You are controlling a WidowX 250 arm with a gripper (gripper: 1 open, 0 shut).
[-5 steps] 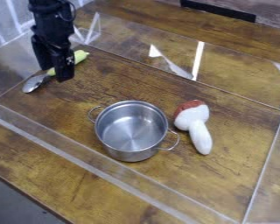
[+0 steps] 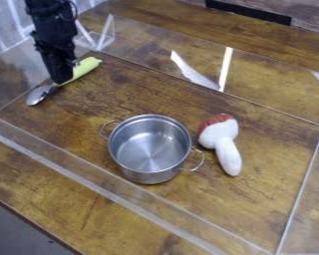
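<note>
My black gripper [image 2: 60,72] is low at the upper left, beside a yellow-green object [image 2: 81,69] and just above a metal spoon-like utensil [image 2: 44,92] lying on the wooden table [image 2: 123,85]; its fingers look close together, with nothing visible between them, though small and dark. A steel pot [image 2: 149,149] with two handles stands in the middle front. To its right lies a white mushroom-shaped object [image 2: 223,149] with a red-brown top.
Clear acrylic walls border the work area, with pieces of white tape [image 2: 195,75] on the back one. The table between my gripper and the pot is free, as is the right side behind the mushroom-shaped object.
My gripper has shifted slightly left, uncovering more of the yellow-green object. The pot and mushroom-shaped object are unchanged.
</note>
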